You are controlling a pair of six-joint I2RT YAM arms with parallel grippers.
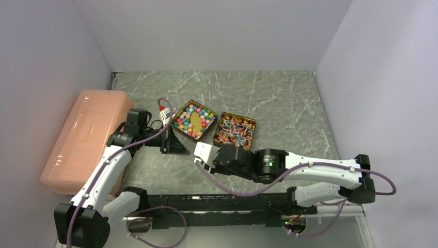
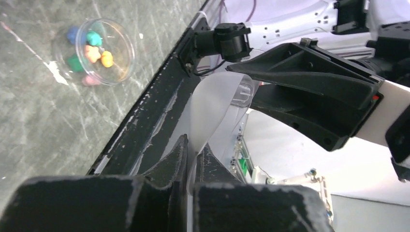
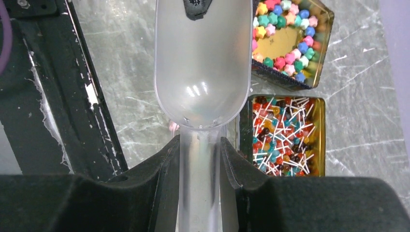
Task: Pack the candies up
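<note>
A clear plastic scoop (image 3: 203, 63) spans my two grippers. My right gripper is shut on its handle (image 3: 199, 166). In the left wrist view my left gripper is shut on the far edge of the scoop blade (image 2: 209, 108), whose hollow looks empty. A clear round bowl (image 2: 126, 65) with several star-shaped candies (image 2: 93, 53) stands on the table near the front edge; the right arm hides most of it from above. Farther back are a tin of star candies (image 1: 182, 120) and a tin of small lollipops (image 1: 235, 130).
A large peach-coloured box (image 1: 85, 137) stands along the left side. The black rail (image 1: 217, 201) borders the table's front. The back and right of the tabletop (image 1: 284, 108) are clear.
</note>
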